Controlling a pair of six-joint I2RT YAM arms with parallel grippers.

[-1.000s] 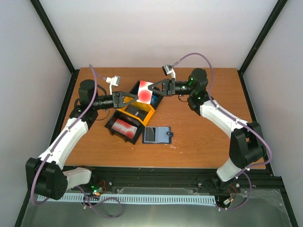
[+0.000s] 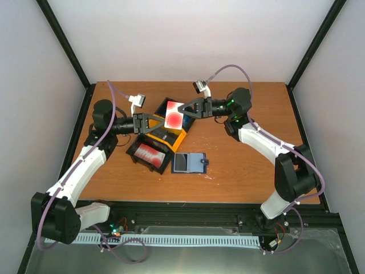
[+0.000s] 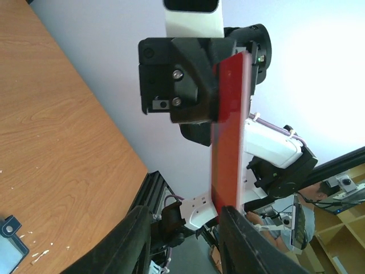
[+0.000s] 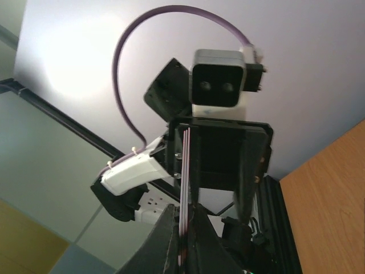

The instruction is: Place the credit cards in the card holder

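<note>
A red-and-white card [image 2: 174, 120], seen edge-on as a thin stack in the right wrist view [image 4: 185, 171], is held upright between the arms. My right gripper [image 2: 182, 108] is shut on it. My left gripper [image 2: 162, 122] faces the card's other edge, its fingers apart with nothing visible between them; in the left wrist view the card's red face [image 3: 228, 137] stands just beyond them. The blue card holder [image 2: 196, 162] lies open on the table below.
A black box [image 2: 142, 160] with red-and-white cards and a yellow-and-black box [image 2: 165, 137] lie beneath the arms. The table [image 2: 251, 177] is clear on the right and at the front.
The card has moved slightly left and down in the top view, held by my right gripper, and my left gripper's fingertips have also moved toward the front.
</note>
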